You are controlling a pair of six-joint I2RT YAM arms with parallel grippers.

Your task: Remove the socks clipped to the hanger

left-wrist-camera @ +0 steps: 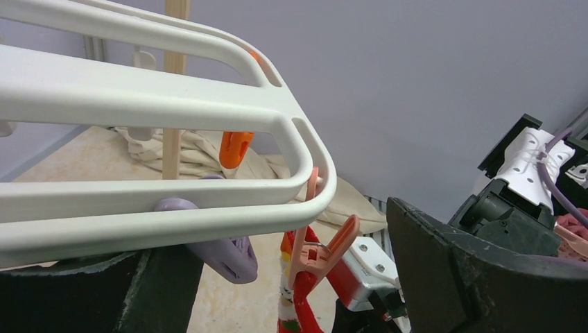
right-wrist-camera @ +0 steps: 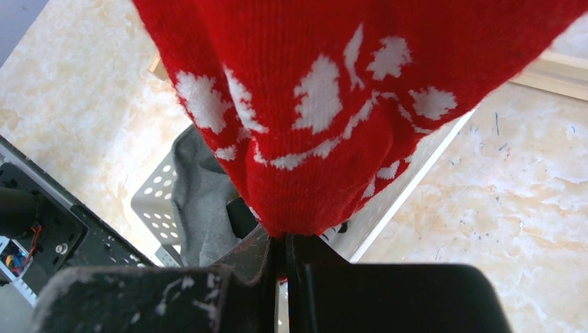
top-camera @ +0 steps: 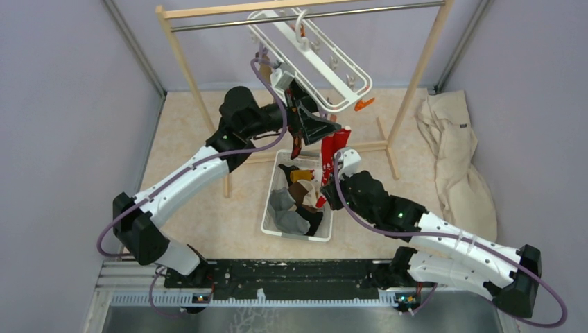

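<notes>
From the near corner of the white hanger (top-camera: 327, 67) a red and white sock (top-camera: 335, 143) hangs by a pink clip (left-wrist-camera: 313, 260). My left gripper is open at that corner, the clip lying between its spread fingers and not gripped. A purple clip (left-wrist-camera: 232, 258) is close to its left finger. Lower down, my right gripper is shut on the sock's bottom end; the cloth (right-wrist-camera: 305, 187) narrows into its fingertips. Another dark sock (top-camera: 297, 146) hangs behind the left gripper, partly hidden.
Under the hanger stands a white basket (top-camera: 315, 238) with several socks inside. An orange clip (top-camera: 364, 103) sits empty on the hanger's right side. A beige cloth (top-camera: 454, 159) lies on the floor at the right. The wooden rack (top-camera: 421, 66) frames the hanger.
</notes>
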